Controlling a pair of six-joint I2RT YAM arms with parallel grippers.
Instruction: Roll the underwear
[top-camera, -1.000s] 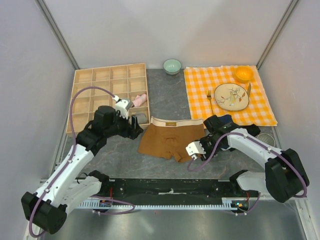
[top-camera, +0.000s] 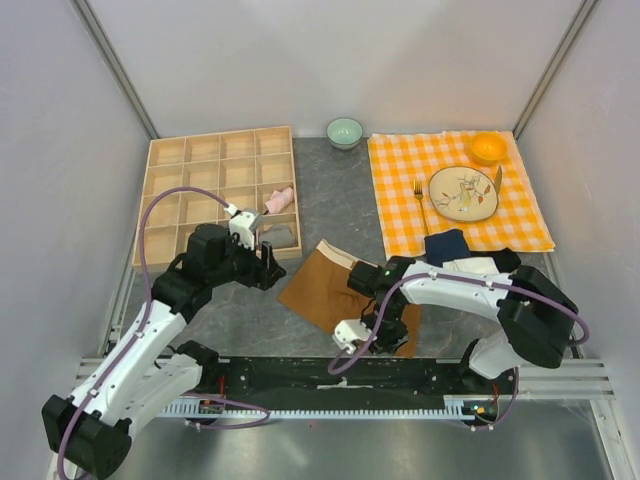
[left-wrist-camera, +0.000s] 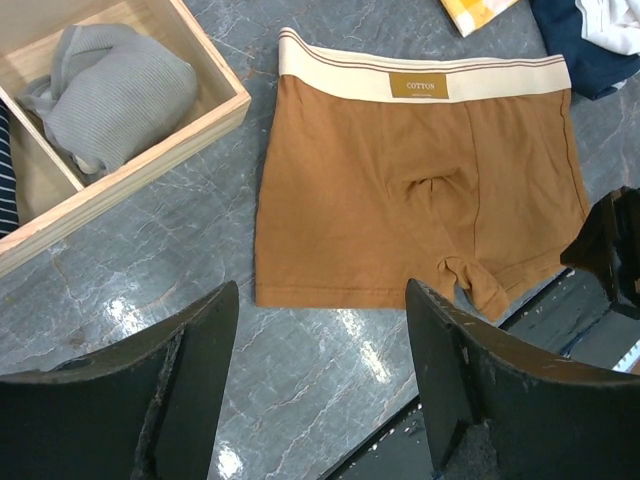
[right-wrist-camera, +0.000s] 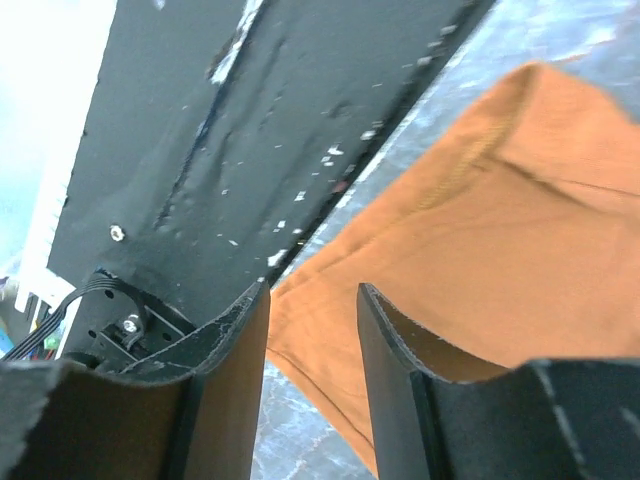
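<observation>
The brown underwear (top-camera: 320, 293) with a cream waistband lies on the grey table, its band slanting down to the right in the top view. Much of its right half is hidden under my right arm. In the left wrist view, a fold runs through the brown cloth (left-wrist-camera: 340, 200). My left gripper is open and empty, left of the underwear. Low over the cloth near the front edge, my right gripper has its fingers apart. Brown fabric (right-wrist-camera: 480, 260) shows beneath and beyond them, with none seen pinched.
A wooden compartment box (top-camera: 237, 175) stands at the back left, with grey and pink cloths inside. Dark and white cloths (top-camera: 446, 246) lie at right beside the checkered mat (top-camera: 396, 185). A green bowl (top-camera: 344, 132) sits at the back. Clear table lies behind the underwear.
My right gripper has moved left and toward the front edge. The underwear has turned, its right side shifted frontward and its waistband now slanting. My left arm has hardly moved.
</observation>
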